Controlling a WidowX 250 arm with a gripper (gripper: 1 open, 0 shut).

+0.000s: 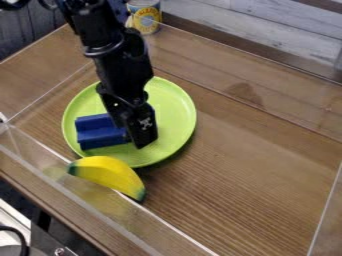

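My black gripper hangs open over the green plate, low at the right part of a blue block that rests on the plate's left side. The gripper partly hides the block; whether the fingers touch it is unclear. A yellow banana lies in front of the plate, at its near edge.
A can stands at the back, near a white slatted wall. The wooden table is clear to the right. A cable lies at the lower left corner.
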